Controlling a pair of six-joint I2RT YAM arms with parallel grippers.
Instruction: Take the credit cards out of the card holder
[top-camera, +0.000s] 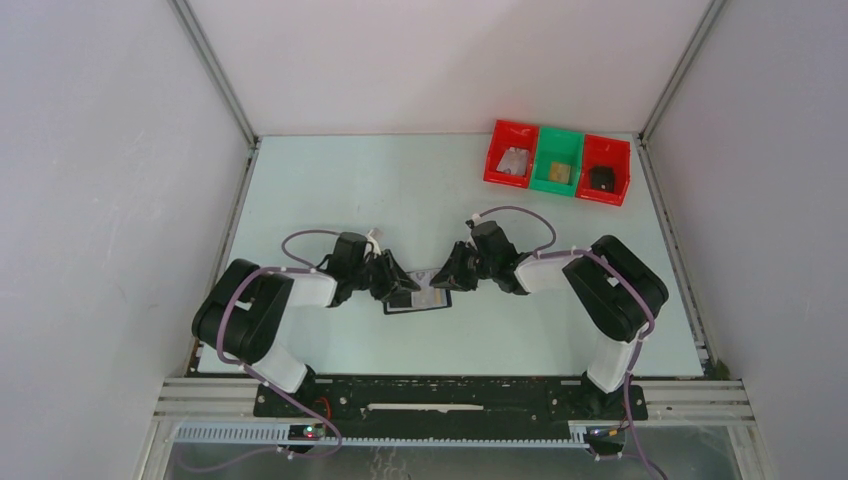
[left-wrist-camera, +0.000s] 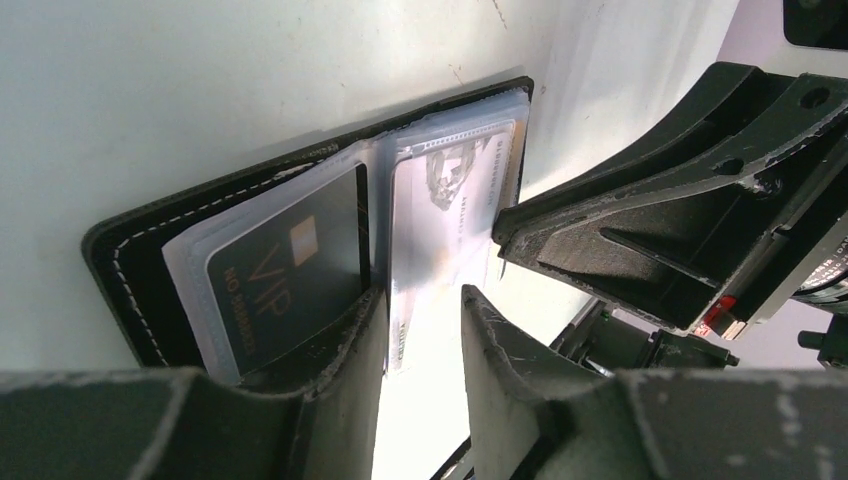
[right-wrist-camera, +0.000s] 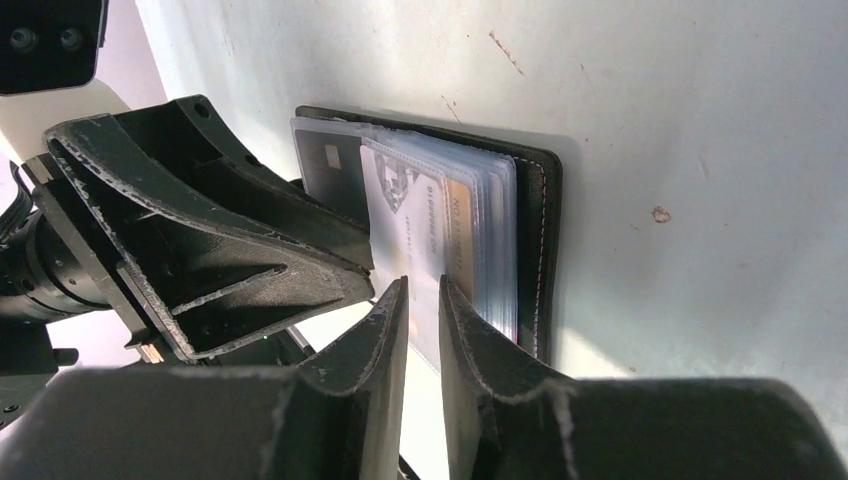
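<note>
An open black card holder (top-camera: 418, 308) lies flat between both grippers, clear sleeves holding cards. In the left wrist view a dark VIP card (left-wrist-camera: 275, 275) sits on one side and a white card (left-wrist-camera: 445, 205) on the other; the right wrist view shows a gold card (right-wrist-camera: 460, 230) behind the white one. My left gripper is part open over the white card's edge, fingertips at the sleeves. My right gripper has its fingertips a little apart at the white card and sleeve stack, on the holder's other end. Whether anything is between either gripper's fingers is unclear.
Three bins stand at the back right: a red bin (top-camera: 508, 130), a green bin (top-camera: 558, 145) and another red bin (top-camera: 605, 150), each with something inside. The rest of the white table (top-camera: 350, 180) is clear around the arms.
</note>
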